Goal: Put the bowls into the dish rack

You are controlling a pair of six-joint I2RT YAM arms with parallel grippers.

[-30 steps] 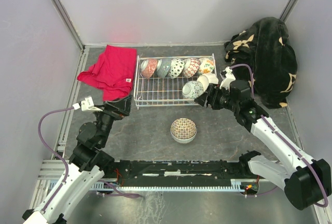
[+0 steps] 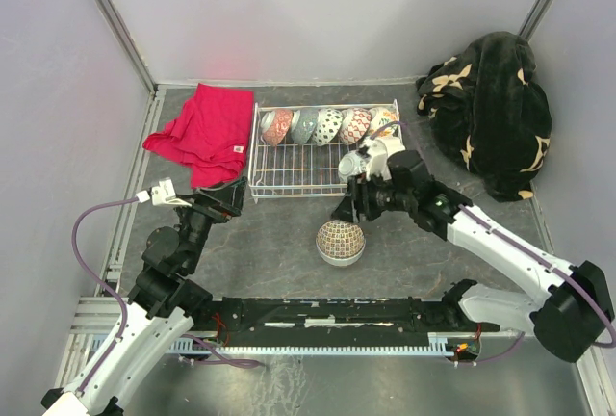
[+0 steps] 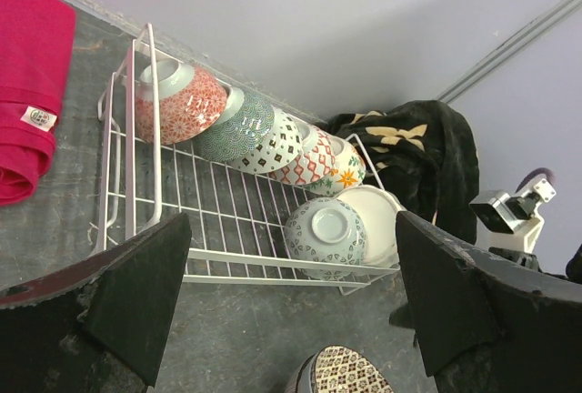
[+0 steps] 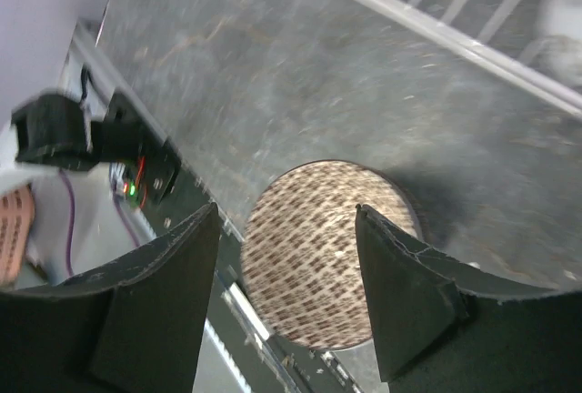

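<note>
A wire dish rack [image 2: 289, 185] holds a back row of patterned bowls [image 3: 241, 123] plus a grey-patterned bowl [image 3: 326, 238] and a white bowl [image 3: 380, 220] at its front right. A bowl with a tan lattice pattern [image 2: 340, 241] sits alone on the counter in front of the rack. My right gripper [image 2: 355, 206] is just above it; in the right wrist view [image 4: 285, 220] its fingers stand open over the patterned surface, with nothing seen held. My left gripper [image 2: 227, 199] stays open at the rack's front left, empty.
A red cloth [image 2: 207, 132] lies left of the rack, and a dark patterned blanket [image 2: 486, 113] is heaped on the right. Bare counter [image 2: 250, 252] surrounds the lone bowl. A dark rail runs along the front edge.
My right gripper has moved left and toward the front from the rack's front-right corner to above the lattice-patterned bowl. The left arm and the bowls have not moved.
</note>
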